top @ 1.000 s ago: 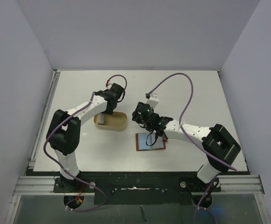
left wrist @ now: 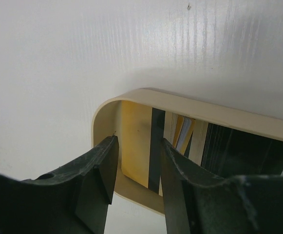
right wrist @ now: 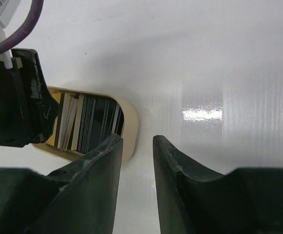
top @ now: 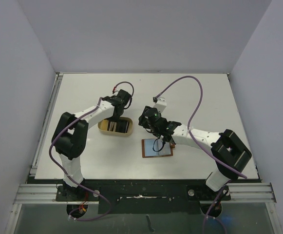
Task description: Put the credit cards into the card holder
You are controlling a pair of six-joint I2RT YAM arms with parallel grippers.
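Note:
Cards (left wrist: 136, 126), yellow, black, pale and grey, stand side by side in a row in the beige oval tray (top: 116, 134). Over the tray's far side, my left gripper is open, its fingers apart above the cards at one end. My right gripper is also open, with only bare table showing between its fingers, to the right of the tray. In the top view an open, pale blue-grey booklet-like piece with a brown edge, seemingly the card holder (top: 150, 147), lies below the right arm, which partly hides it.
The left gripper's body (right wrist: 19, 97) overhangs the tray in the right wrist view. A small brown item (top: 172, 145) sits at the holder's right edge. White table is clear at the back and right.
Cards now spread across the tray, where earlier the top view showed a grey piece at its left and bare floor. My left gripper has shifted slightly right; the right arm looks still.

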